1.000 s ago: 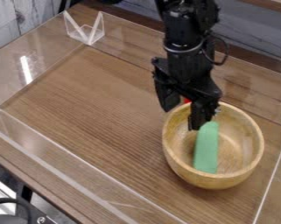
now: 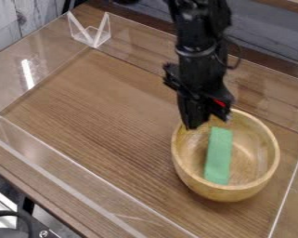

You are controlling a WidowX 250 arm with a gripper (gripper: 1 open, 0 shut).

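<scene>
The robot's black gripper (image 2: 187,119) hangs over the back-left rim of a tan bowl (image 2: 238,186) on the right of the wooden table, its fingers shut with nothing visible between them. A green rectangular block (image 2: 217,156) lies inside the bowl. A small red object (image 2: 219,105) shows behind the gripper, partly hidden by it.
The wooden table (image 2: 83,139) is clear across its left and middle. A white wire-like holder (image 2: 92,31) stands at the back left. A ledge or wall runs along the back right, and dark cables show at the bottom left corner.
The gripper dipped down toward the bowl and has since moved up and slightly back, uncovering more of the bowl's interior and the green block. The bowl has barely moved.
</scene>
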